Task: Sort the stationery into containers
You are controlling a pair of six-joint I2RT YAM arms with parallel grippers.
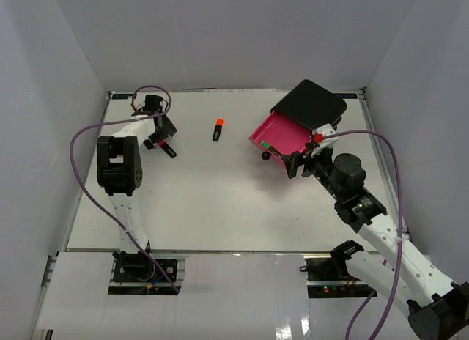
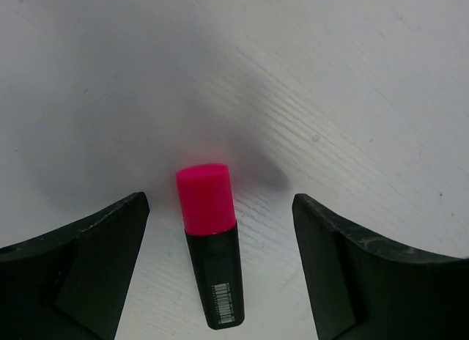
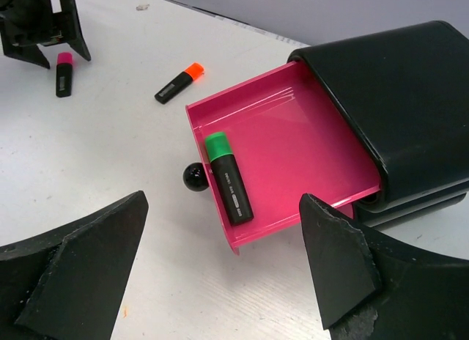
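A black highlighter with a pink cap (image 2: pixel 211 252) lies on the table at the left, its pink end between the spread fingers of my open left gripper and touching neither. The pink drawer (image 1: pixel 276 127) of a black box (image 1: pixel 311 104) is pulled out. Inside it, along the near-left wall, rests a highlighter with a green cap (image 3: pixel 230 180). My right gripper is open and empty near the drawer's front side. A highlighter with an orange cap (image 1: pixel 218 130) lies alone on the table between the two arms.
A round black knob (image 3: pixel 196 176) juts from the drawer's front. Purple cables (image 1: pixel 396 201) loop over both arms. The table's middle and front (image 1: pixel 212 201) are otherwise clear.
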